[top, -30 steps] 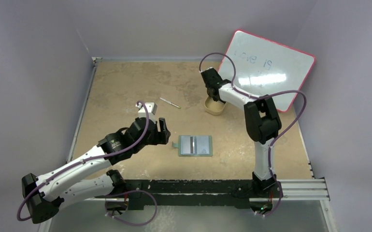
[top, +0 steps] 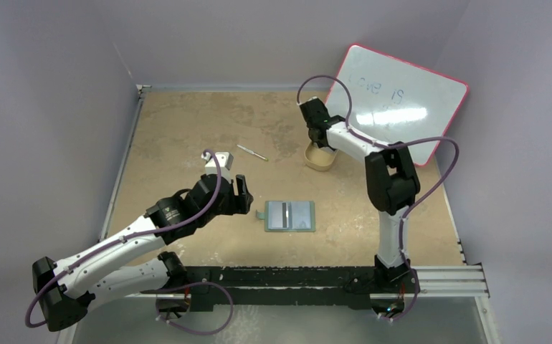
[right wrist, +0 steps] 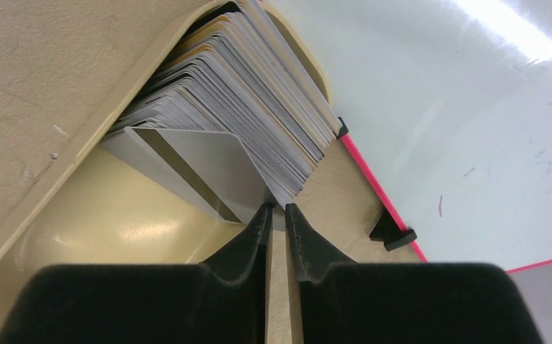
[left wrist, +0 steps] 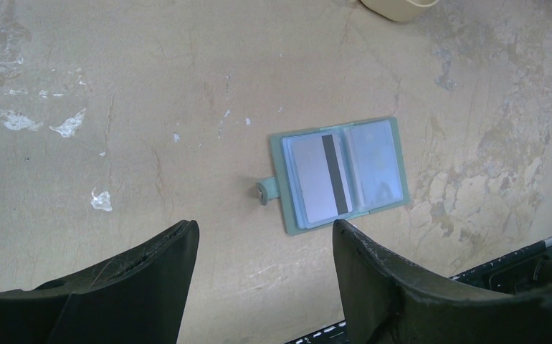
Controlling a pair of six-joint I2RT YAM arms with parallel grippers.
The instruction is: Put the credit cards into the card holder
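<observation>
An open green card holder [top: 267, 226] lies on the table; in the left wrist view, a striped card [left wrist: 312, 175] is in its left pocket. My left gripper [top: 242, 193] hovers to the holder's left, open and empty. A cream box [right wrist: 51, 190] holds several cards [right wrist: 251, 86] in a tight row. One pale card with a dark stripe [right wrist: 234, 165] leans away from the stack, bowed. Its lower corner is at the fingertips of my right gripper, which are slightly apart, with a narrow gap between them. In the top view that gripper is over the box.
A whiteboard [top: 395, 107] with a red frame leans close behind the box on the right. A pen [top: 252, 153] lies left of the box. The table between box and holder is clear.
The right arm has shifted slightly to the right and back over the box. The left arm and the card holder have not moved.
</observation>
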